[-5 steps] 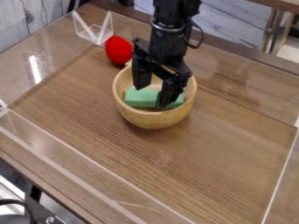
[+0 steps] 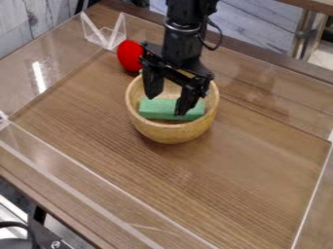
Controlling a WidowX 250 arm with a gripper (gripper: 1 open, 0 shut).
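Observation:
A black gripper [image 2: 174,86] is over a round wooden bowl [image 2: 170,130], its two fingers reaching down into the bowl from above. A green block [image 2: 168,110] lies in the bowl below the fingers. Whether the fingers touch the block is hard to tell; they look spread apart, with the block not clearly between them.
A red object [image 2: 130,55] sits behind the bowl at the left, near a clear plastic container [image 2: 103,30] at the table's back-left edge. The wooden table [image 2: 208,185] is bare in front and to the right.
The gripper has risen slightly, and more of the green block shows beneath it. The bowl and red object look unmoved.

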